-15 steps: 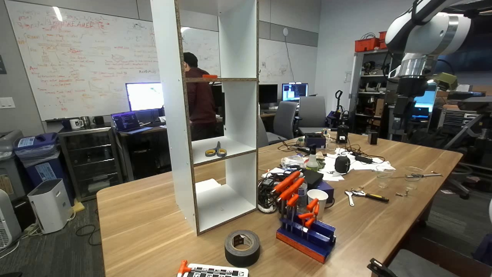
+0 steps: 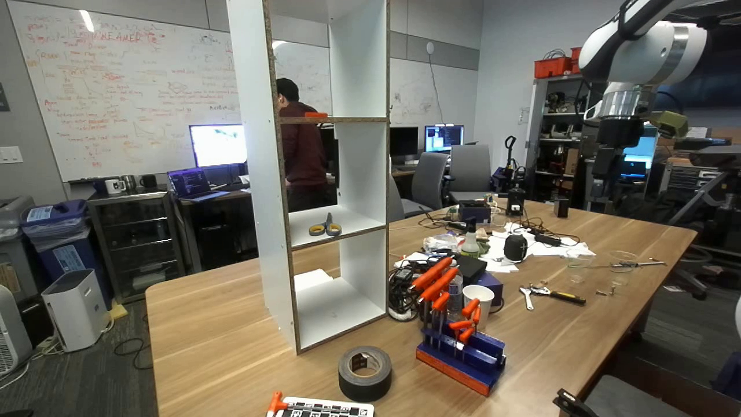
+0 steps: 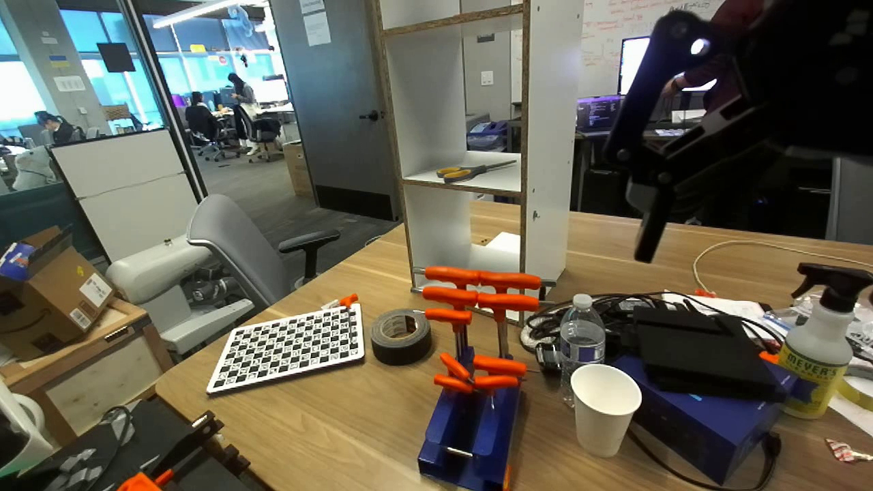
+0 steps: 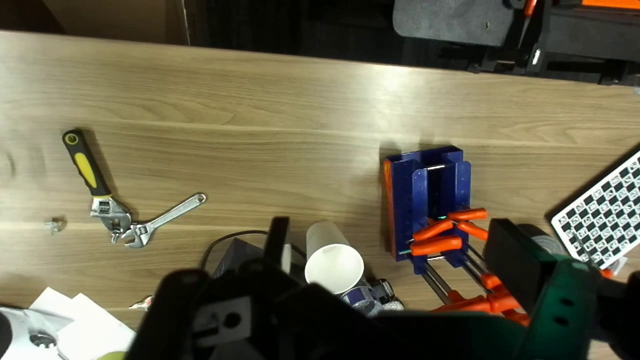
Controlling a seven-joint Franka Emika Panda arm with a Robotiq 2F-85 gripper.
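Observation:
My gripper hangs high over the table, open, its two dark fingers (image 4: 277, 237) wide apart and nothing between them. In exterior view 1 the gripper (image 2: 605, 170) is at the upper right, well above the tabletop. A blue stand of orange-handled hex keys (image 2: 462, 361) sits near the front edge, below the fingers in the wrist view. Beside it are a white paper cup (image 3: 605, 409) and a water bottle (image 3: 582, 335). A roll of dark tape (image 2: 365, 374) lies near the white shelf (image 2: 257, 174), whose middle level holds yellow-and-grey scissors (image 2: 325, 226).
An orange item (image 2: 316, 115) rests on a higher shelf level. A checkered board (image 3: 290, 348) lies by the tape. Adjustable wrenches (image 4: 111, 210) and a black box (image 3: 704, 352) occupy other spots, with a spray bottle (image 3: 818, 344) and cables. Bare wood (image 4: 270, 144) runs along the near edge.

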